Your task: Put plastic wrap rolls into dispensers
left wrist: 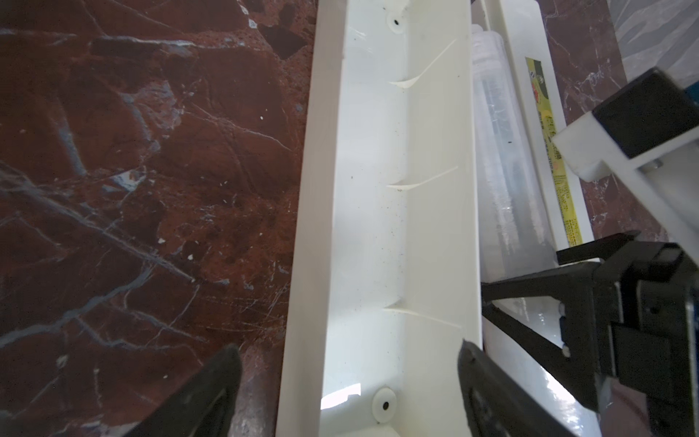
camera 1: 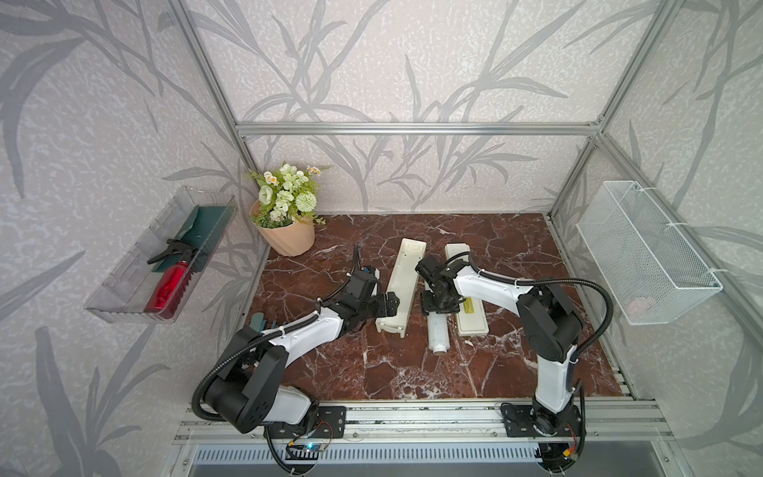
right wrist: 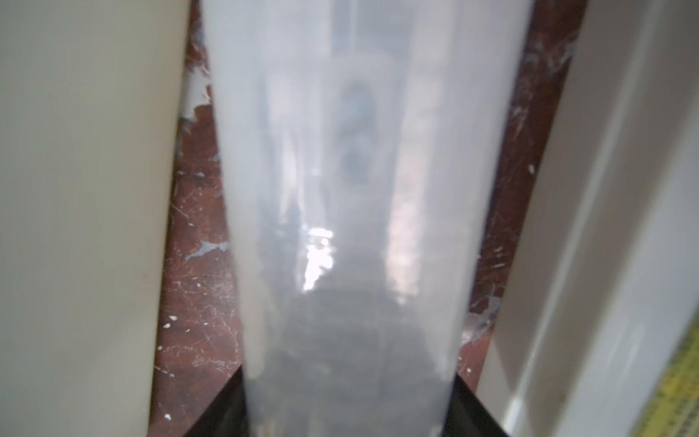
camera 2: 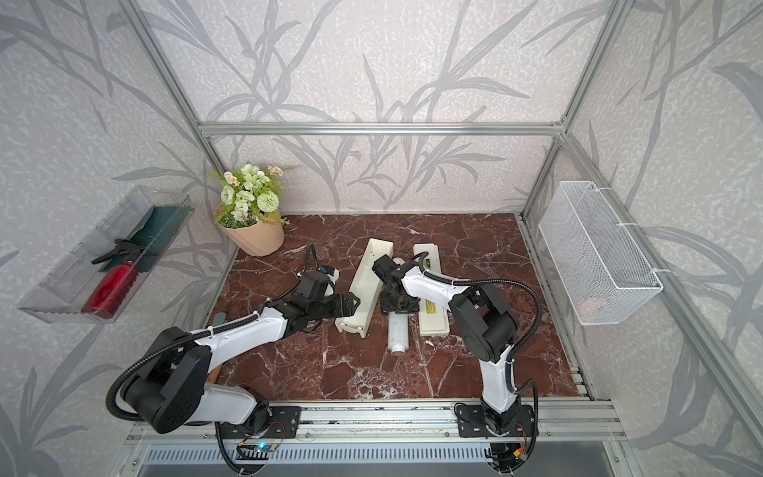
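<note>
The open white dispenser base (camera 1: 403, 280), a long trough, lies on the table, empty along the part that shows in the left wrist view. My left gripper (camera 1: 391, 304) is at its near half, with open fingers (left wrist: 211, 397) spread to either side of the trough. Right of it lies a clear plastic wrap roll (camera 1: 438, 335) on the marble. My right gripper (camera 1: 441, 302) straddles this roll, and its fingers (right wrist: 469, 415) sit close against both sides; whether they grip it cannot be told. Farther right is a second white dispenser (camera 1: 473, 316) with a yellow label (left wrist: 557, 167).
A flower pot (camera 1: 287, 230) stands at the back left corner. A clear plastic tray hangs on the left wall (camera 1: 163, 254) and a wire basket on the right wall (camera 1: 647, 254). Only narrow strips of table separate the roll from the dispensers. The back right of the table is bare.
</note>
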